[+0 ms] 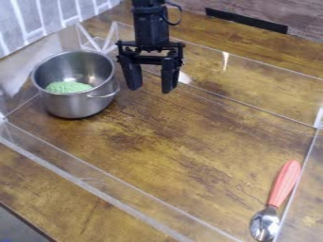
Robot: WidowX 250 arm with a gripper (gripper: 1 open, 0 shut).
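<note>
My black gripper (150,76) hangs over the table at the upper middle, just right of a steel pot (94,102), its two fingers spread open with nothing seen between them. The pot holds a light green object (66,87), whose exact kind I cannot tell. At the lower right lies a scoop (280,189) with a pink-red handle and a metal head.
The wooden table (177,165) is clear across its middle. Clear strips or edges run along its sides. A white grated panel stands at the top left, and a dark bar lies along the back right.
</note>
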